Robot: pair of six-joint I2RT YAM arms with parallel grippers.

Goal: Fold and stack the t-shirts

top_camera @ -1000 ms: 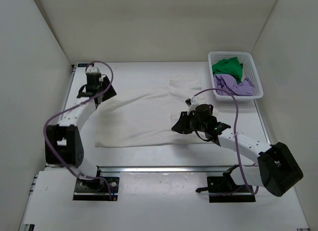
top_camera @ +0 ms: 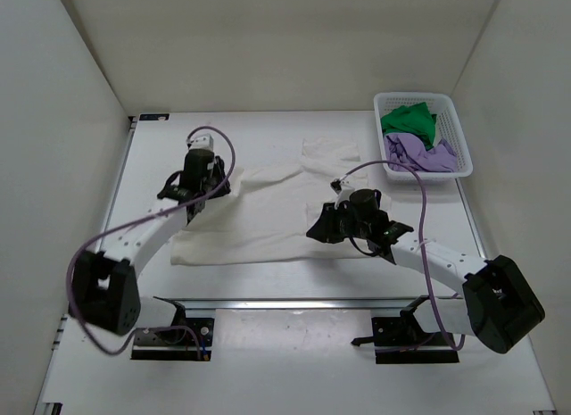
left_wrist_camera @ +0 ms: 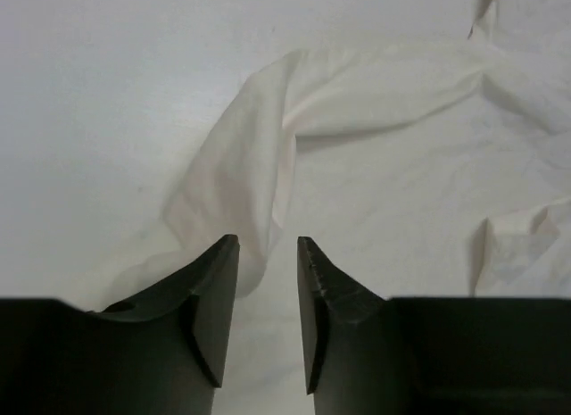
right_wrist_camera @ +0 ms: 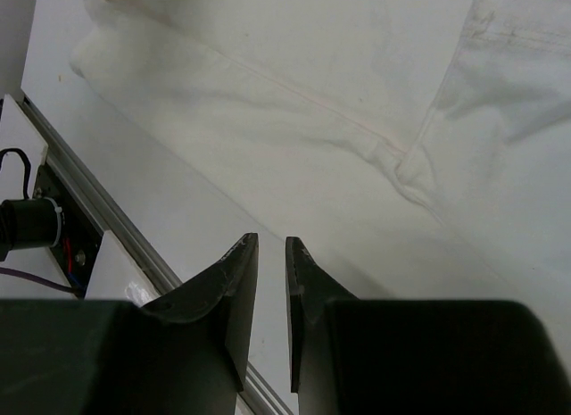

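A cream-white t-shirt (top_camera: 268, 210) lies spread over the middle of the table, its sleeves and edges uneven. My left gripper (top_camera: 223, 183) is over its upper left part. In the left wrist view, a raised, rumpled fold (left_wrist_camera: 259, 156) of the shirt runs down toward the left finger. There the left gripper stands open, with no cloth seen held between its fingertips. Over the shirt's right part, near its lower edge, is my right gripper (top_camera: 323, 228). In the right wrist view the right gripper is narrowly open, with an empty gap between its fingers.
At the back right stands a white basket (top_camera: 462, 152) holding a green cloth (top_camera: 410, 120) and a purple cloth (top_camera: 417, 153). Bare table (top_camera: 259, 134) shows behind the shirt. A metal rail (top_camera: 285, 303) runs along the front edge.
My left gripper has moved to the right and a little toward the front. The shirt's upper left edge has shifted to the right and bunched up. The right arm is still.
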